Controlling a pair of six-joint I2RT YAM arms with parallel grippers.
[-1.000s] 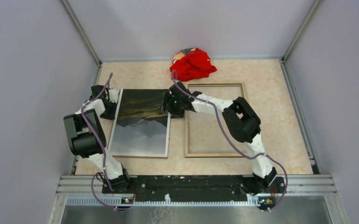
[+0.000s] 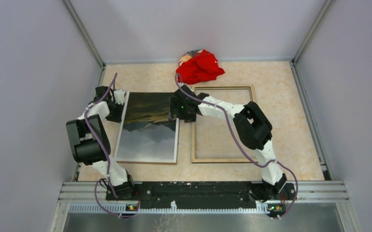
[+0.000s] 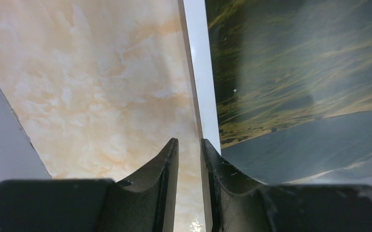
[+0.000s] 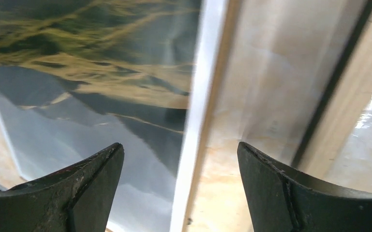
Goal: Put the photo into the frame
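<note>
The photo (image 2: 150, 140), a dark landscape with white borders, lies flat on the left half of the table. To its right, separated by a narrow gap, lies the light wooden frame (image 2: 225, 161) with nothing visible inside it. At the photo's left edge stands my left gripper, part open and empty; its right fingertip (image 3: 206, 145) is at the white border (image 3: 204, 87). Over the right edge is my right gripper, wide open. The photo's right border (image 4: 200, 96) runs between its fingers, which do not grip it.
A crumpled red cloth (image 2: 200, 67) rests at the back centre, behind the photo and frame. Grey walls (image 2: 19, 96) enclose the table on the sides. Bare tabletop (image 2: 288, 121) lies to the right of the frame.
The photo has shifted slightly right, towards the frame. My right gripper went slightly right. The left gripper followed the photo's edge a little.
</note>
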